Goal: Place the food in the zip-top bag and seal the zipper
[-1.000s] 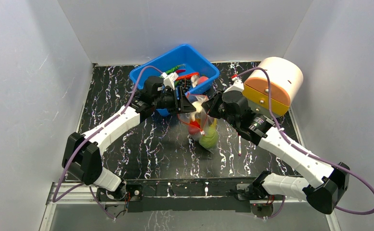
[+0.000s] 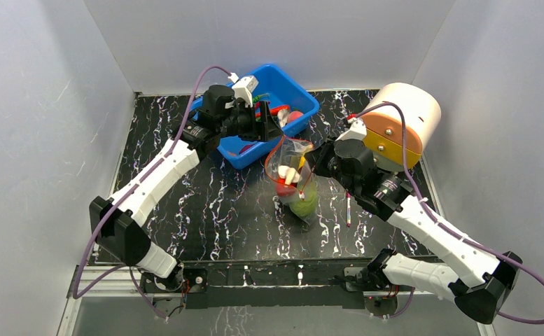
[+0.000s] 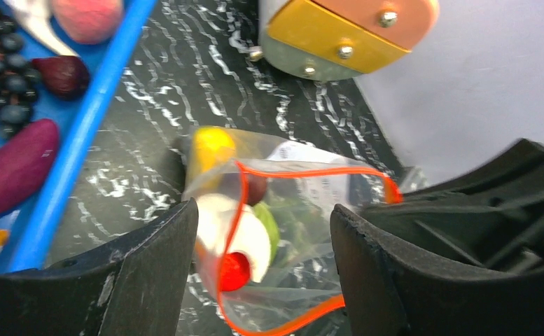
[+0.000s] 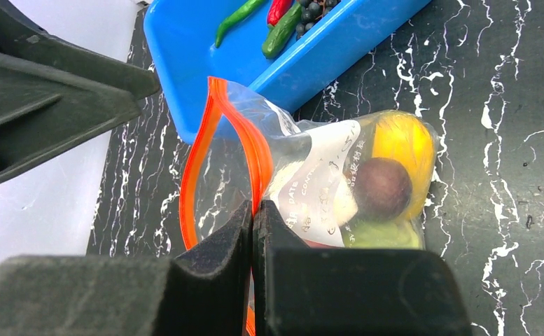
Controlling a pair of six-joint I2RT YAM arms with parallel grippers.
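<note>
The clear zip bag [image 2: 290, 183] with an orange-red rim stands mid-table, holding food: yellow, white, red, dark and green pieces. In the right wrist view my right gripper is shut on the bag's rim, at the orange zipper [image 4: 258, 161]. My left gripper [image 2: 272, 126] is open above the bag's upper left; in the left wrist view its fingers [image 3: 136, 273] frame the bag's open mouth, with nothing held between them.
A blue bin [image 2: 290, 84] behind holds grapes, peppers, a peach and other food. A rounded box [image 2: 402, 119] with yellow front stands at the back right, a marker [image 2: 348, 210] lies right of the bag. The front-left table is clear.
My left gripper has risen and moved back, away from the bag's mouth. My right arm has shifted slightly right, and the bag's rim has spread wider.
</note>
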